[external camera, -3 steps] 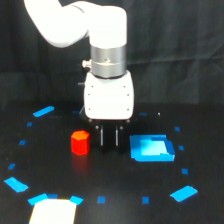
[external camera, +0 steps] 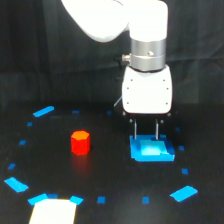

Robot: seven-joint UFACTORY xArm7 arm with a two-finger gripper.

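Observation:
My gripper [external camera: 146, 134] hangs over the blue tray [external camera: 152, 158], its fingers pointing down and spread apart. No object shows between them. How high the fingertips are above the tray is hard to judge. To the left, clear of the tray, a red six-sided block [external camera: 80, 144] rests on the black table.
A pale square pad [external camera: 53, 212] lies at the front left. Strips of blue tape [external camera: 183, 193] and several small blue marks are stuck to the table. Between the red block and the tray the surface is mostly bare.
The arm has swung right, from between the red block and the tray to above the tray. The finger gap looks wider now. Block and tray have not moved.

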